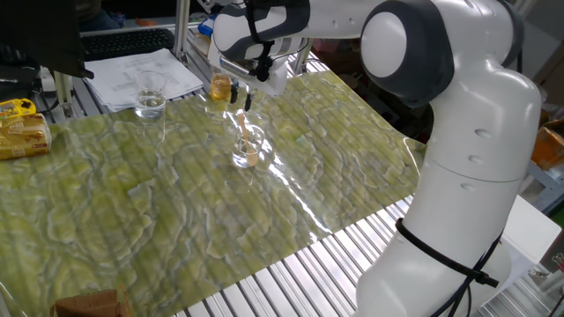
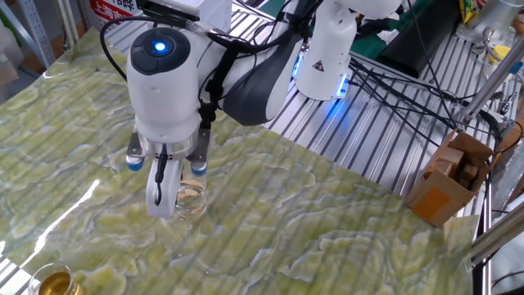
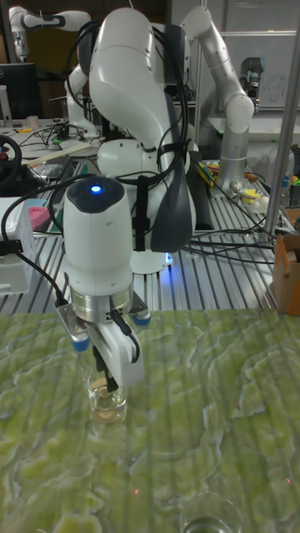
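A small clear glass (image 1: 238, 161) stands on the green marbled sheet, with a wooden stick (image 1: 242, 126) leaning upright in it and rising past its rim. Just above the stick's top, my gripper (image 1: 241, 99) is open, its two black fingers a short way apart. Nothing shows held between them. From exterior view 2 the hand hides the fingers and part of the glass (image 2: 193, 203). In exterior view 3 the glass (image 3: 108, 410) sits directly under the fingers, with the stick hard to make out.
A cup of amber liquid (image 1: 220, 86) is behind the gripper, and a clear cup (image 1: 151, 107) with clear liquid stands to its left. A yellow-brown packet (image 1: 24, 136) lies at the left edge. An open cardboard box (image 2: 446, 184) occupies one corner. Much of the sheet is bare.
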